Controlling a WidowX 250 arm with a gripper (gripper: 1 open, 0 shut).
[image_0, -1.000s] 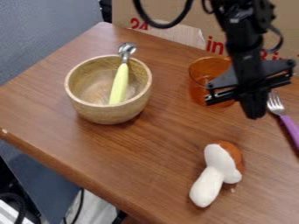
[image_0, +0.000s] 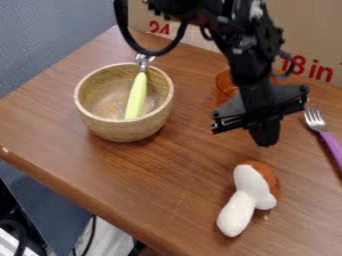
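My black gripper hangs above the middle-right of the wooden table, in front of an orange cup that it mostly hides; whether its fingers are open or shut is hard to tell. A wooden bowl at the left holds a scoop with a yellow handle. A plush mushroom with white stem and brown cap lies below the gripper, nearer the camera. A fork with a purple handle lies at the right edge.
A cardboard box stands at the back. The table's near-left edge runs diagonally, with cables and grey surfaces beyond. Bare table lies between the bowl and the mushroom.
My gripper has moved left and slightly down over the last second, away from the fork and across the orange cup. The objects on the table look unmoved.
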